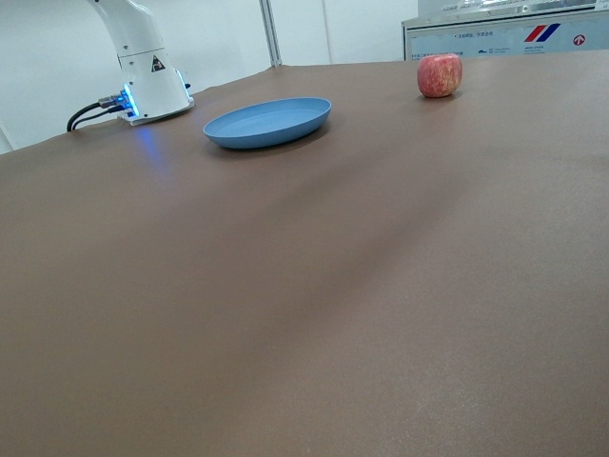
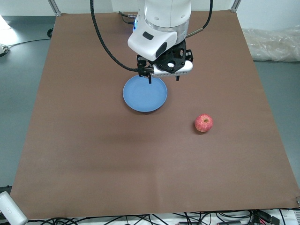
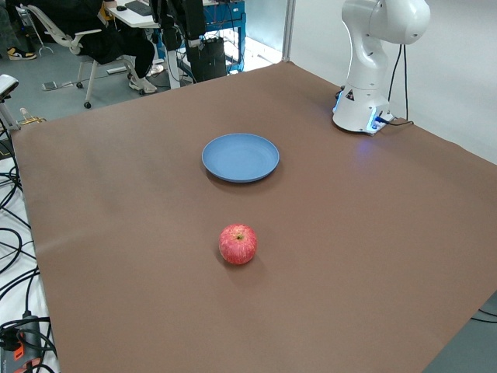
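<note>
A red apple [image 2: 204, 123] [image 1: 440, 75] [image 3: 238, 244] rests on the brown table. A blue plate [image 2: 145, 96] [image 1: 266, 124] [image 3: 240, 157] lies apart from it, nearer the arm's base. In the left view my gripper [image 2: 164, 75] hangs high at the top, over the far edge of the plate; whether its fingers are open or shut is unclear. In the top and right views only the white arm shows, with the gripper out of frame.
The brown table [image 2: 93, 154] [image 1: 333, 333] [image 3: 349, 272] is otherwise clear. Cables run along the table's outer edge, and a person sits at a desk beyond it in the right view.
</note>
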